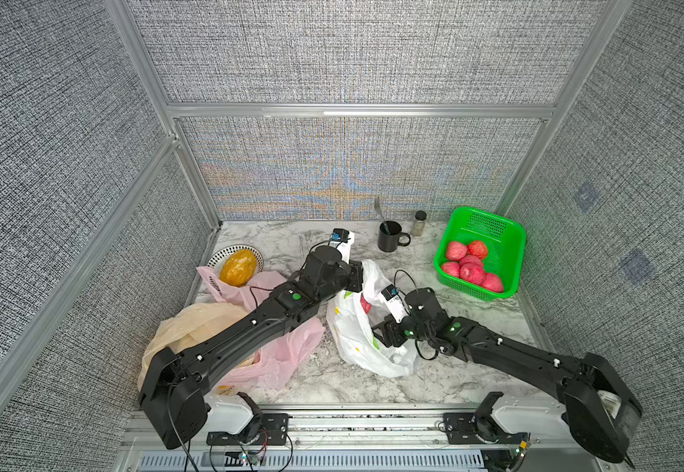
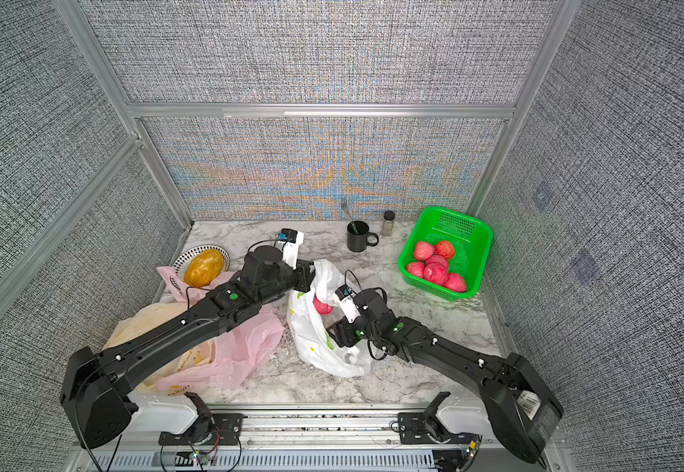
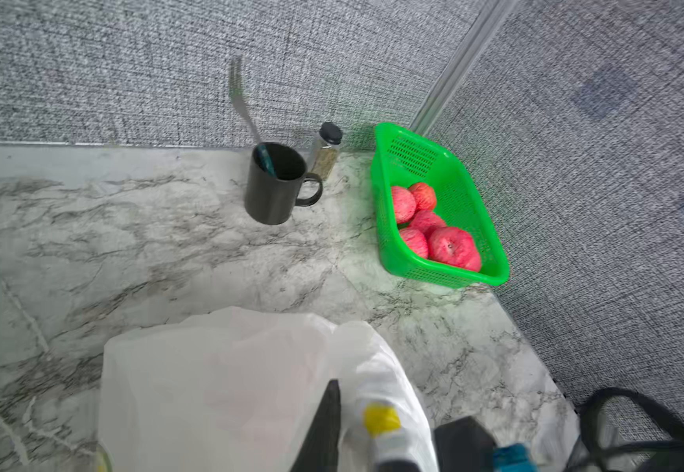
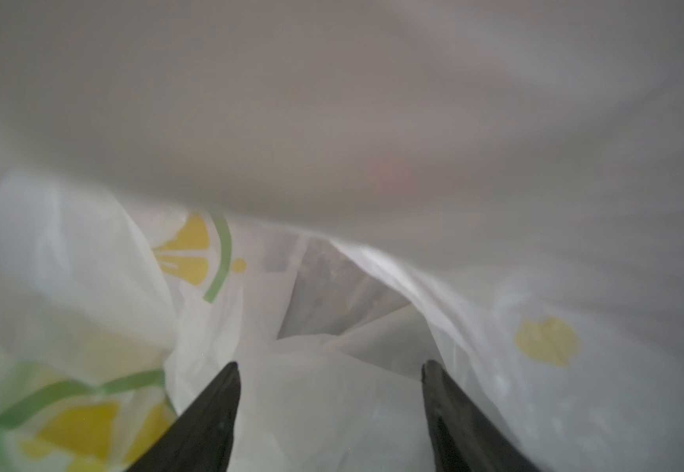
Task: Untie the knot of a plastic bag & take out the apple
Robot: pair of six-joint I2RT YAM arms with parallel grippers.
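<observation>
The white plastic bag [image 1: 357,338] lies mid-table with its mouth spread, and a red apple [image 2: 322,305] shows inside it. At the bag's upper edge my left gripper [image 1: 355,277] is shut on the white film; in the left wrist view the bag [image 3: 216,377] hangs from its fingers [image 3: 324,428]. My right gripper reaches into the bag's mouth, its fingers [image 4: 220,413] apart with loose film around them. From above, the right gripper [image 2: 344,332] is just to the front right of the apple. No apple is seen between its fingers.
A green basket [image 1: 512,267] with several apples stands at the right. A black mug [image 1: 389,238] with a fork and a small jar [image 1: 419,223] are behind the bag. Pink [image 1: 298,346] and beige bags [image 1: 176,338] and a plate with a yellow fruit [image 1: 238,268] fill the left.
</observation>
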